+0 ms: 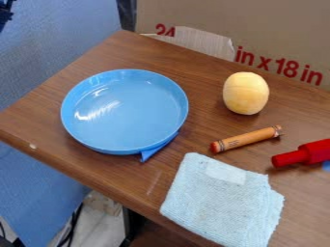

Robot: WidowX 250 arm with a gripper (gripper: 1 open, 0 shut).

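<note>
A light blue round pan or plate (123,110) sits on the left of the wooden table, a blue triangular piece showing at its lower right. A yellow round object (245,93) stands at the back right. An orange-brown cylinder (245,139) lies below it, and a red object (303,154) lies at the right edge. A pale blue folded cloth (222,201) covers part of the front. A small dark shape is at the top left corner; I cannot tell whether it is part of my gripper.
A cardboard box (245,29) stands behind the table. The table's left edge borders a blue padded surface. Bare wood lies between the pan and the yellow object and along the back.
</note>
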